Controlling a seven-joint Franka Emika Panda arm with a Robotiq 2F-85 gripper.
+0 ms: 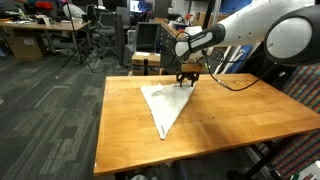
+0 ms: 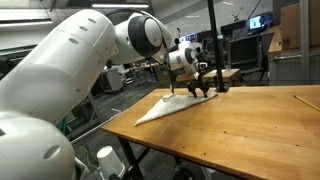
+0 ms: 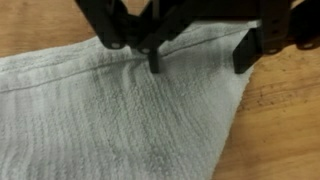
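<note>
A white towel (image 1: 168,104) lies loosely spread over the far-left part of the wooden table, one end trailing toward the front edge. At its far right corner my gripper (image 1: 188,79) is low and pointing down. In the wrist view, the towel (image 3: 120,115) has a ribbed weave and a raised fold running beneath the gripper. The two dark fingers (image 3: 243,56) stand apart, with towel fabric in the gap. Whether both fingers press on the fabric is unclear.
The wooden table (image 2: 225,128) is bare to the right and in front of the towel. A black cable (image 1: 235,86) hangs from the arm near the tabletop. Chairs and desks stand beyond the table.
</note>
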